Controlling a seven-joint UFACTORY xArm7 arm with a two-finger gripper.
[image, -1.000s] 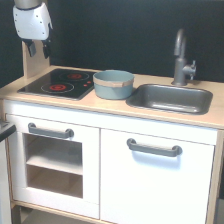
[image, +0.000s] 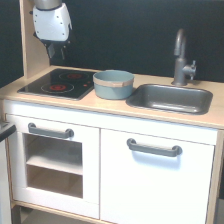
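Note:
My gripper (image: 56, 50), dark below a white arm (image: 52, 21), hangs at the upper left, above the back of the black stovetop (image: 60, 82). Its fingers are too small and dark against the wall to show how they stand. On the counter, between the stovetop and the sink, a blue-grey pot (image: 114, 88) sits upright, to the right of and below the gripper. The gripper is clear of the pot. I can see little of the pot's inside.
To the right lies a metal sink (image: 205, 101) with a tall grey faucet (image: 180, 58) behind it. Bare wooden counter (image: 98, 103) runs along the front. Below are a glass-fronted oven (image: 55, 155) and a white cabinet door (image: 153, 185), both with grey handles.
My arm and gripper have moved to the right, from the far left edge to over the stovetop's back. The pot has not moved.

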